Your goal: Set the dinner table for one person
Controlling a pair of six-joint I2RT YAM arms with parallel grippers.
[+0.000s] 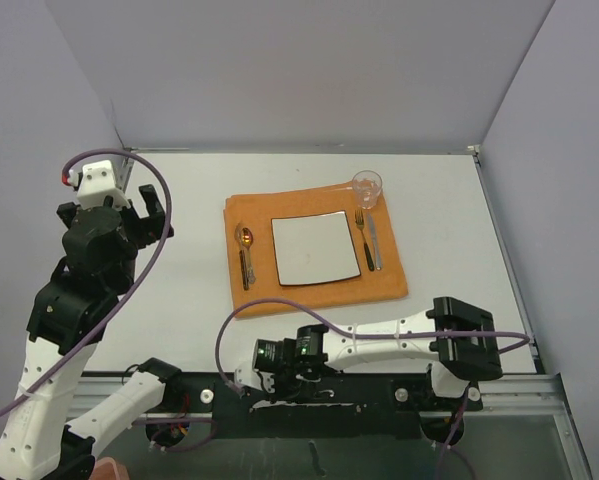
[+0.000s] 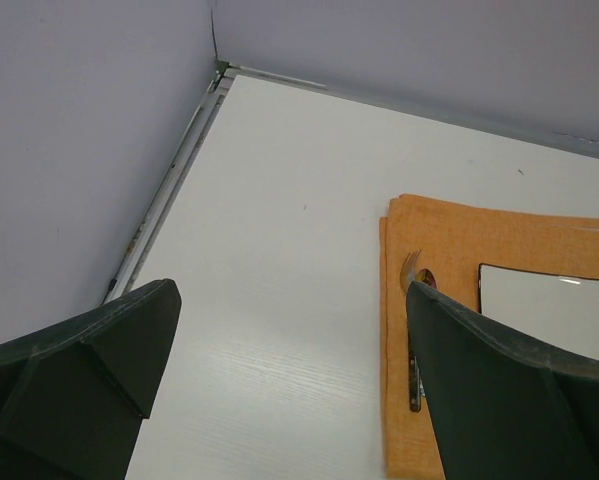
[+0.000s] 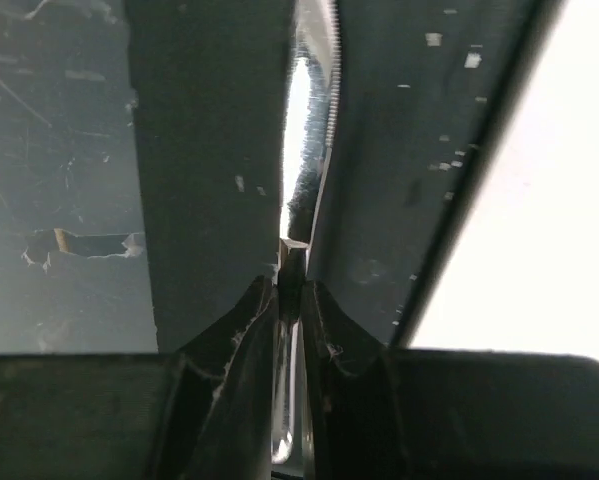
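An orange placemat (image 1: 324,293) holds a white square plate (image 1: 315,250), a fork (image 1: 361,230) and knife (image 1: 375,240) on its right, utensils including a spoon (image 1: 247,250) on its left, and a glass (image 1: 367,187) at the back right. My left gripper (image 1: 151,212) stands open left of the mat, empty, its fingers framing the left wrist view (image 2: 292,370). My right gripper is shut on a silver knife (image 3: 304,150) over the dark front edge of the table.
The white tabletop (image 1: 179,300) is clear left of the mat. Walls border the table at back and sides. A dark strip and metal rail (image 1: 579,440) run along the front.
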